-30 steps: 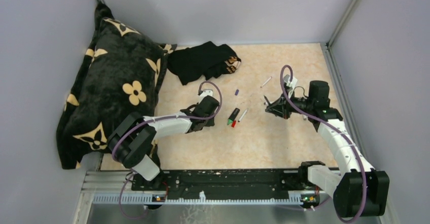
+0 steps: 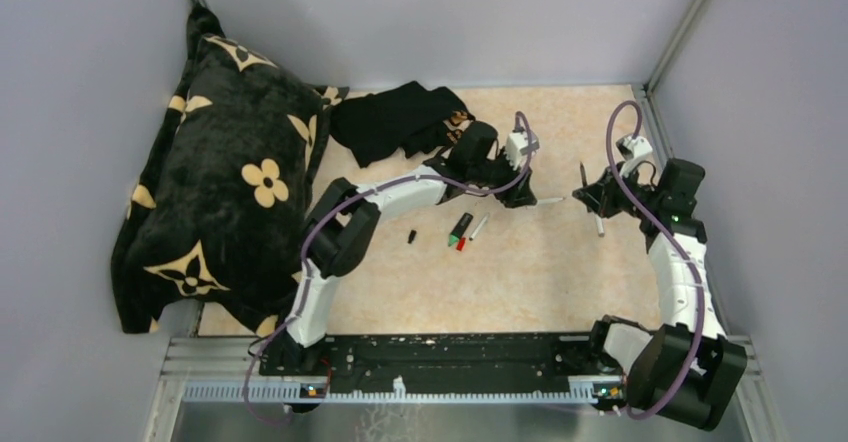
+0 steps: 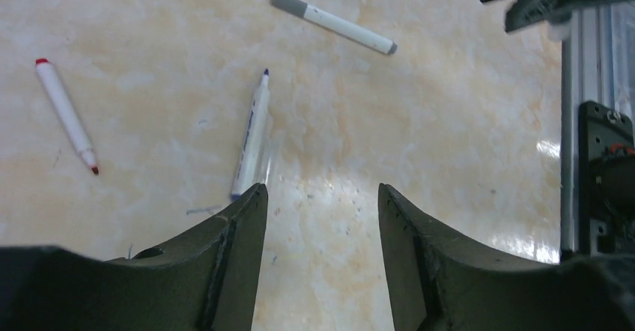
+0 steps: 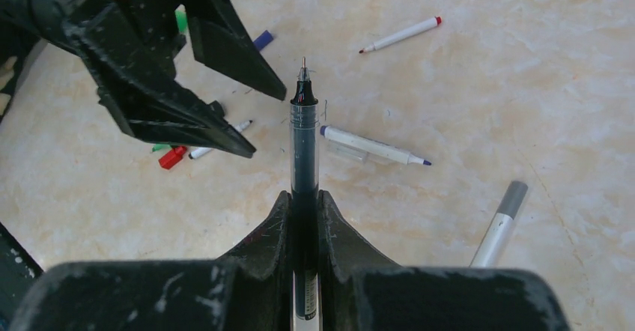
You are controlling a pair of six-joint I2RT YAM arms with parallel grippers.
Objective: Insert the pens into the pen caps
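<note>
My right gripper is shut on a black pen (image 4: pixel 305 151), which stands with its bare tip up. My left gripper is part open and empty, just left of that pen in the top view. Between its fingers and a grey-capped pen (image 3: pixel 337 25) lies a blue-tipped white pen (image 3: pixel 253 136), a clear piece (image 3: pixel 267 165) against its side. A red pen (image 4: pixel 400 35) lies farther back. A red cap (image 4: pixel 172 157) and a blue cap (image 4: pixel 263 40) rest on the table. One small black piece (image 2: pixel 412 236) sits alone at left.
A black marker (image 2: pixel 461 226) and a white pen (image 2: pixel 479 227) lie mid-table, close to the red cap. Black cloth (image 2: pixel 400 122) covers the back left, and a large dark cushion (image 2: pixel 230 172) fills the left side. The front table area is bare.
My left gripper has swung right across the table, uncovering the small black piece and hiding the red pen from above. My right gripper has shifted right, carrying the black pen, and the blue-tipped pen shows more.
</note>
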